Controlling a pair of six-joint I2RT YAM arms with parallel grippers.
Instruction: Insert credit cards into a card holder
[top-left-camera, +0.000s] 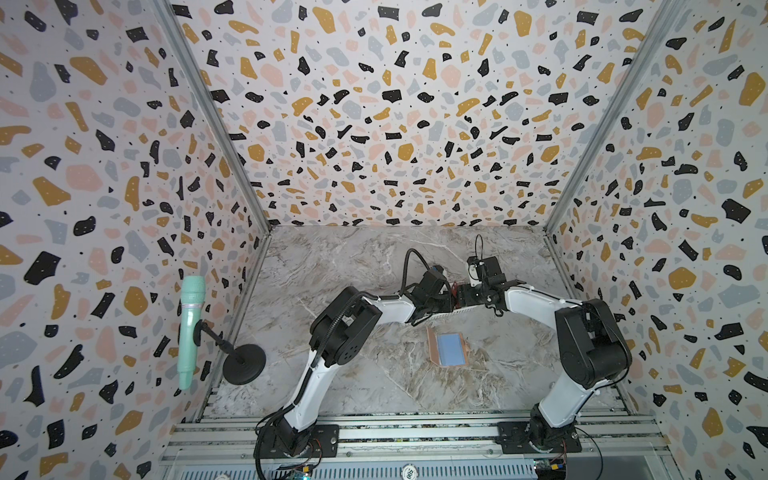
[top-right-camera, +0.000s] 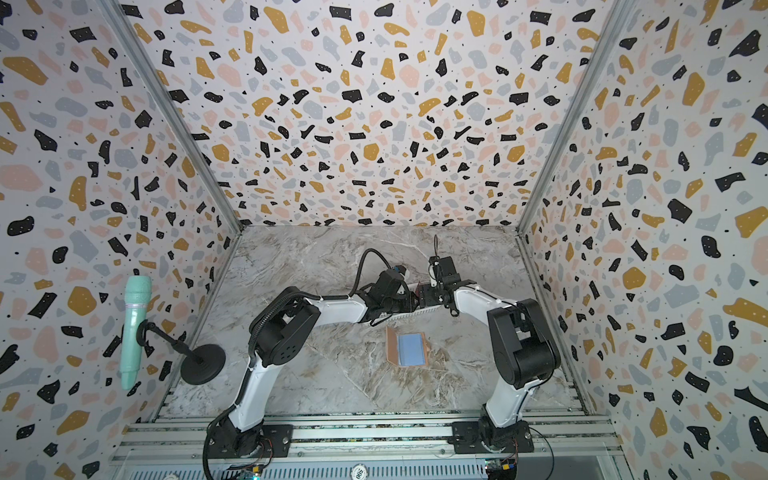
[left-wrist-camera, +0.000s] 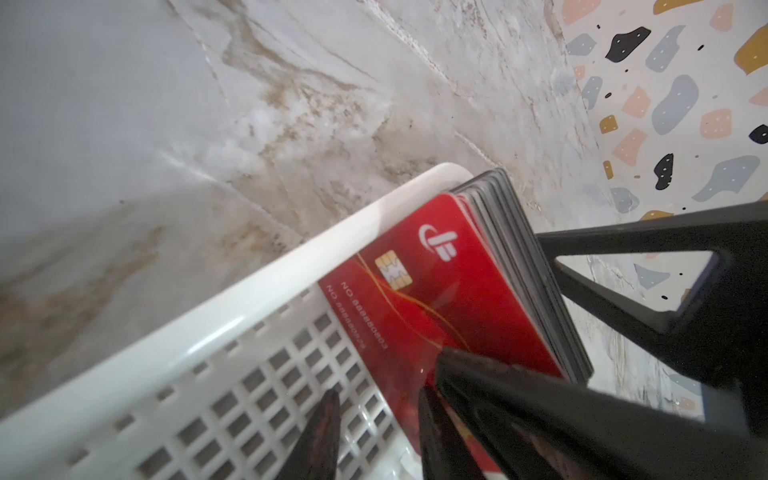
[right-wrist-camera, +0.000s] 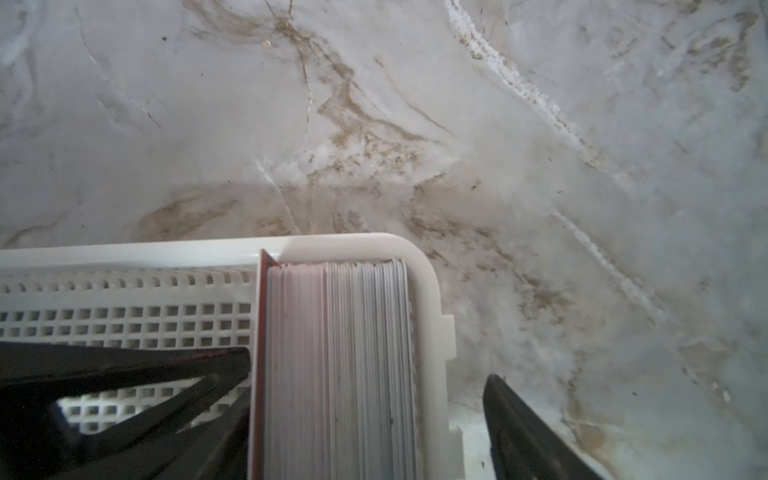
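Note:
A row of upright cards (right-wrist-camera: 340, 360) fills the right end of a white mesh basket (right-wrist-camera: 152, 244), with a red card (left-wrist-camera: 416, 296) facing left at its front. My right gripper is open around the row; one finger (right-wrist-camera: 512, 424) is outside the basket's end wall, the other on the red card's side. My left gripper is over the basket just left of the red card, its tips apart, with no card visible between them. The right gripper's finger partly covers the red card. The card holder (top-left-camera: 450, 349) lies open, with a blue panel and tan edges, in front of the basket.
A mint-green microphone (top-left-camera: 189, 332) on a black stand (top-left-camera: 244, 364) stands at the far left. The marble tabletop (top-left-camera: 344, 248) is bare behind the basket and on both sides of the card holder. Both grippers sit close together over the basket.

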